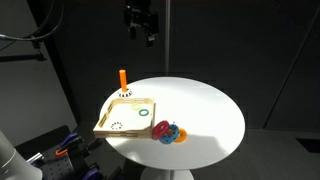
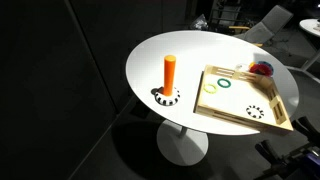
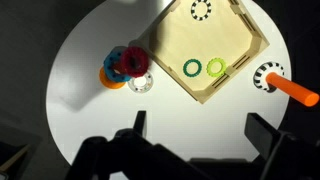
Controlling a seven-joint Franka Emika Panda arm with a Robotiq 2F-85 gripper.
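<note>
An orange post stands upright on the table, with a black-and-white ring around its foot. Inside a shallow wooden tray lie a green ring, a yellow-green ring and a black-and-white ring. Just outside the tray, a red ring, a blue ring, an orange ring and a pale patterned ring are bunched together, partly overlapping. High above the table hangs my gripper, its fingers wide open and empty, clear of every object.
The round white table has plenty of bare surface on the side away from the tray. Cables and dark equipment sit beside the robot's base. In exterior view 2, a chair stands beyond the table.
</note>
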